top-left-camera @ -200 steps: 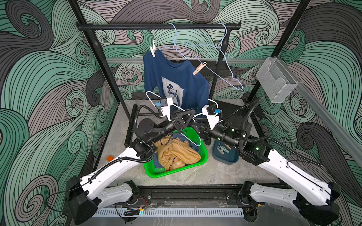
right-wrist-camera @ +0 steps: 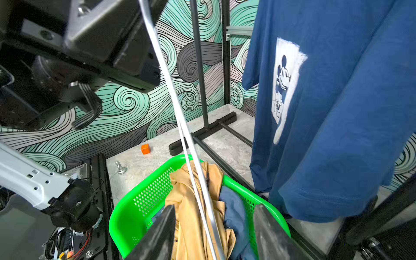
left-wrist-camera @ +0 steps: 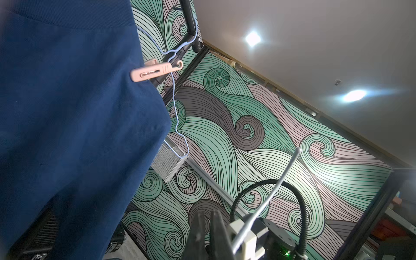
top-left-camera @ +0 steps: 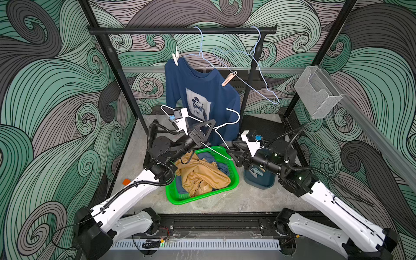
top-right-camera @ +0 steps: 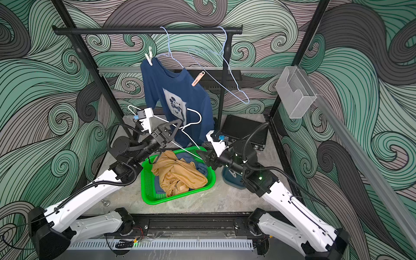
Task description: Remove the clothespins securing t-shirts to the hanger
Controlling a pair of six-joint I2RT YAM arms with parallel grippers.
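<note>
A navy T-shirt [top-left-camera: 201, 78] hangs on the rack, with a white clothespin [top-left-camera: 176, 57] at one shoulder and a pink clothespin [top-left-camera: 228, 78] at the other; the pink one [left-wrist-camera: 151, 71] also shows in the left wrist view. My left gripper [top-left-camera: 209, 125] is shut, in front of the shirt's lower part, with a white hanger [top-left-camera: 223, 140] crossing at it; whether the wire lies between its fingers is unclear. My right gripper [top-left-camera: 233, 151] is lower right, fingers apart around the hanger's lower part, which runs down between them in its wrist view.
A green basket [top-left-camera: 171, 195] of tan and navy clothes is below the grippers. A blue bin [top-left-camera: 260, 184] with loose clothespins sits at its right. An empty blue hanger hangs on the rail [top-left-camera: 151, 30]. A mesh holder [top-left-camera: 318, 104] is at right, an orange block [right-wrist-camera: 145, 148] at left.
My left gripper has moved up and left with the white hanger. My right gripper has shifted slightly right and down from beside it.
</note>
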